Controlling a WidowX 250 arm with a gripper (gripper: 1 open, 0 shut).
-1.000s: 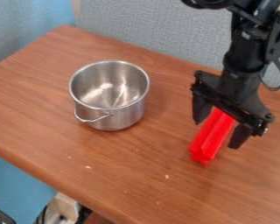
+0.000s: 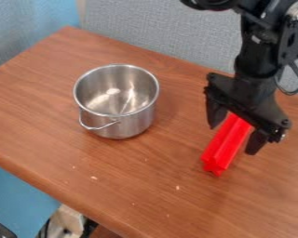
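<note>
My black gripper (image 2: pixel 235 130) hangs open over a long red bar (image 2: pixel 223 149) lying on the wooden table at the right, its fingers on either side of the bar's far part, which the gripper partly hides. I cannot tell whether they touch it. A steel pot (image 2: pixel 115 100) with a wire handle stands upright to the left, apart from the bar.
The wooden table (image 2: pixel 127 186) is mostly clear to the left and front. Its left front edge borders a blue area, with some clutter below at the bottom left. A grey textured wall (image 2: pixel 164 28) stands behind.
</note>
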